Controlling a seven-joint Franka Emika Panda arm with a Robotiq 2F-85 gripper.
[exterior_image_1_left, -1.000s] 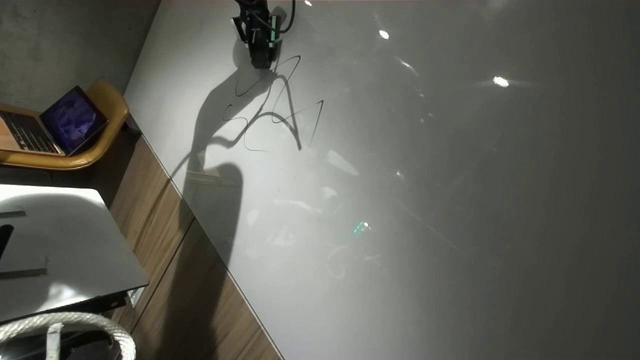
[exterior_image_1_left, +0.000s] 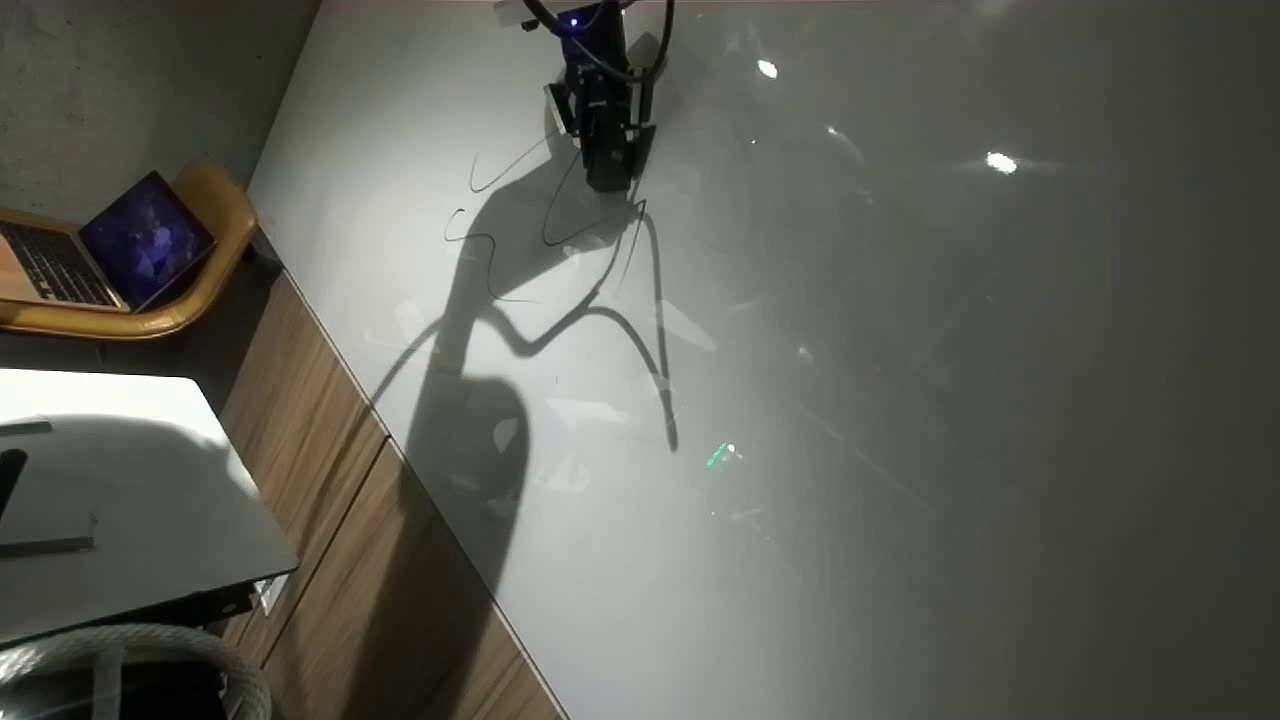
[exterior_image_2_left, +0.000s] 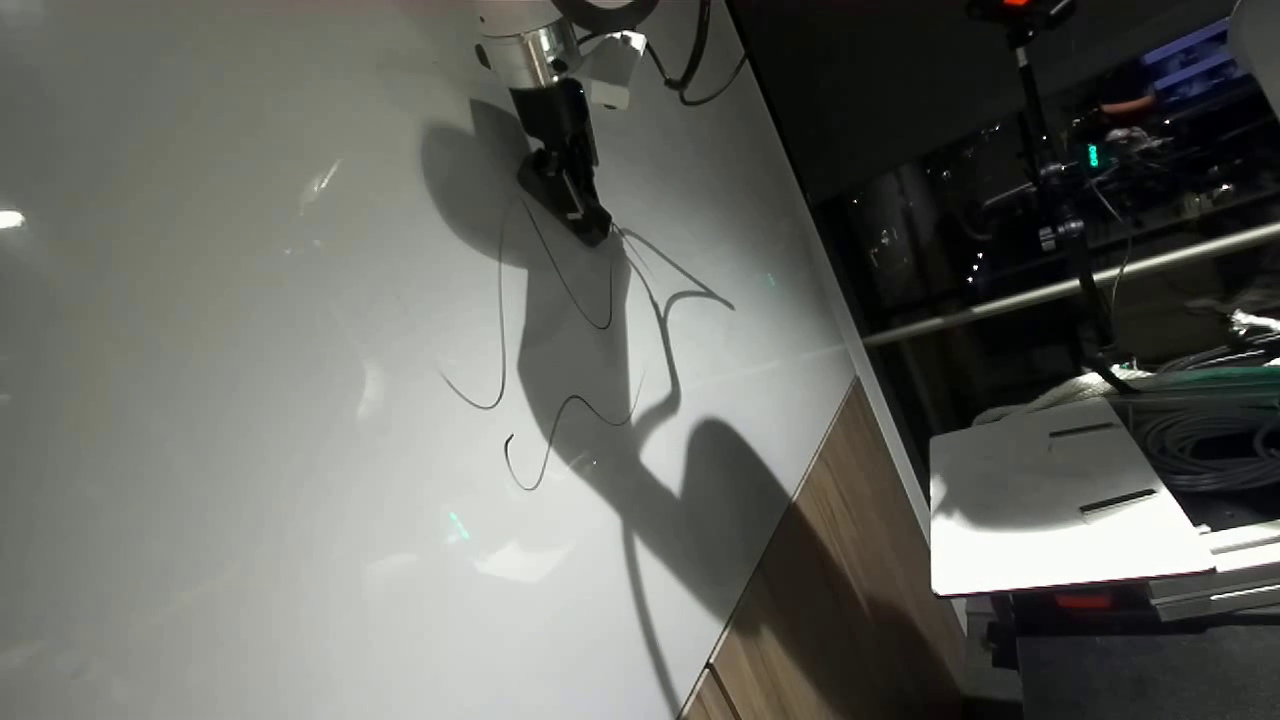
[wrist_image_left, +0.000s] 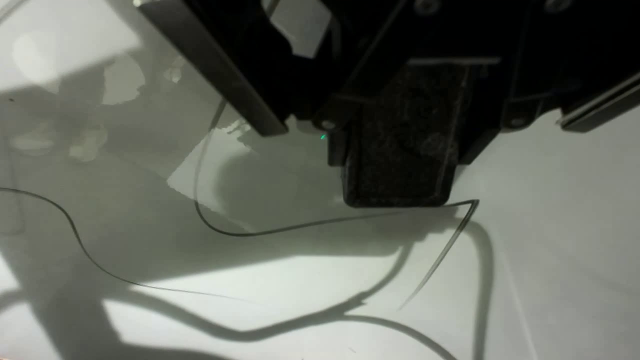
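My gripper is shut on a dark rectangular block (wrist_image_left: 402, 174), which looks like a board eraser. In exterior view 1 the block (exterior_image_1_left: 609, 166) is near the top of a large white board (exterior_image_1_left: 840, 504), at or close to its surface; contact cannot be told. Thin black pen strokes wind over the board: a wavy stroke (exterior_image_1_left: 493, 258) lies lower left of the block, and in the wrist view a sharp-cornered line (wrist_image_left: 441, 255) runs just beyond the block's end. The arm covers part of the strokes.
Wood panels (exterior_image_1_left: 324, 516) border the board's lower edge. Off the board stand a small white table (exterior_image_1_left: 132, 492) and a yellow chair (exterior_image_1_left: 222, 228) with a laptop (exterior_image_1_left: 150, 240) on it. Arm shadows darken the strokes' area. The board's right side in exterior view 1 is clear.
In exterior view 1 my gripper and the block have moved right and somewhat down, with their shadow following. The upper zigzag corner, visible before, is now behind the gripper.
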